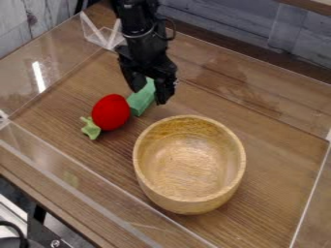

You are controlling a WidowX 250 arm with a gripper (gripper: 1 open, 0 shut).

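My black gripper [149, 76] hangs open over a green object [142, 101] near the middle of the wooden table, its fingers at or just above the object's upper end. A red object [108, 112] with a pale green tip lies just left of and below it. A large yellow bowl [189, 194] sits to the lower right. Whether the fingers touch the green object I cannot tell.
The table [258, 77] is otherwise clear to the right and at the far left. A clear plastic piece is partly visible behind the arm at the top.
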